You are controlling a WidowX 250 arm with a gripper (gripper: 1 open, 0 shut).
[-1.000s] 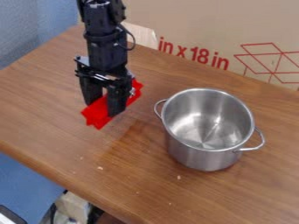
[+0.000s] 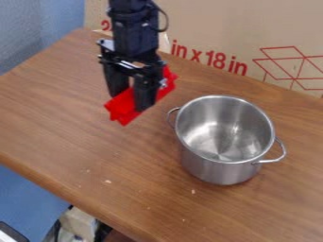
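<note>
My black gripper point(image 2: 136, 81) hangs from the top centre of the camera view, shut on a red object point(image 2: 124, 109) that is partly hidden behind the fingers. The red object is held tilted, left of and behind a steel pot point(image 2: 222, 161) with side handles, which stands on the right of the wooden table.
A cardboard panel point(image 2: 240, 47) with red printing stands along the back. The left and front of the table are clear. The table's left edge borders a blue surface point(image 2: 25, 198), with some light objects below the edge near the bottom.
My gripper and the red object have moved right and upward in the view, toward the pot's side. The pot has stayed where it was.
</note>
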